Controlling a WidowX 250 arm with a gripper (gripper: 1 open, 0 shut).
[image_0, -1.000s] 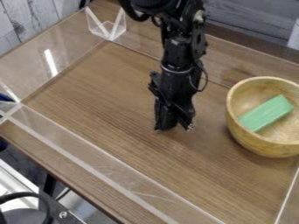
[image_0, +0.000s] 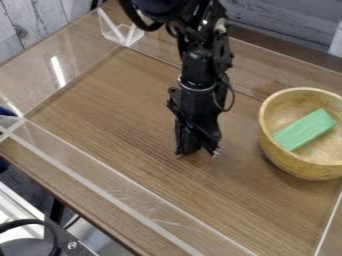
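My black gripper (image_0: 198, 140) reaches down from the top centre to low over the wooden table (image_0: 120, 170), left of the yellow bowl. Its fingertips are dark and tangled with cables in this view, so I cannot tell how far apart they are or whether anything is between them.
A yellow bowl (image_0: 293, 167) holding a green block (image_0: 305, 129) stands at the right. Clear acrylic panels stand along the table's left and front. The middle-left of the table is bare. Dark cables lie beyond the lower-left edge.
The gripper has shifted slightly, its lower part a little further down in the view than about a second ago. The bowl and green block stay put.
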